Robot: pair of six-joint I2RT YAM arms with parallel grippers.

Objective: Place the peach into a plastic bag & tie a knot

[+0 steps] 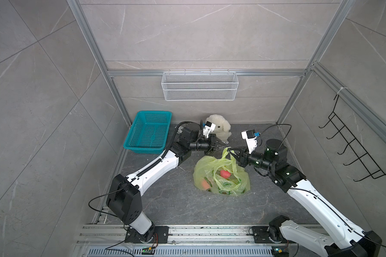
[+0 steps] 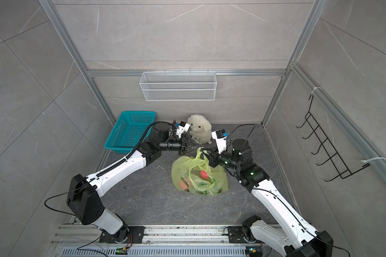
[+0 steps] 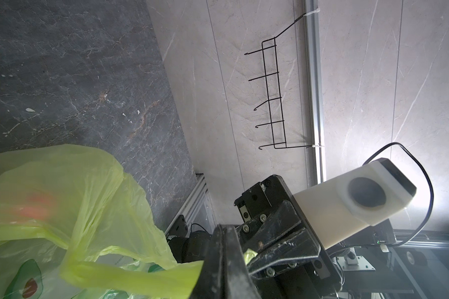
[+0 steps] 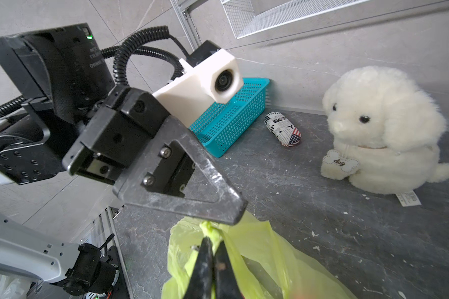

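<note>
A thin yellow-green plastic bag (image 1: 214,167) with printed patches lies mid-table, its top drawn up toward both grippers. The round red peach (image 1: 225,174) shows inside it, and as a blurred red patch through the film in the left wrist view. My right gripper is shut on the bag's gathered top; a yellow tip (image 3: 250,256) pokes out at its fingers. My left gripper is shut, with no film visible between its fingertips. The stretched bag handle (image 3: 149,280) passes behind its fingers in that view. The grippers are very close together.
A white plush dog (image 4: 384,134) sits at the back, with a small patterned case (image 4: 282,128) nearby. A teal basket (image 1: 148,112) stands back left. The front of the table is clear; a black hook rack (image 1: 351,141) hangs on the right wall.
</note>
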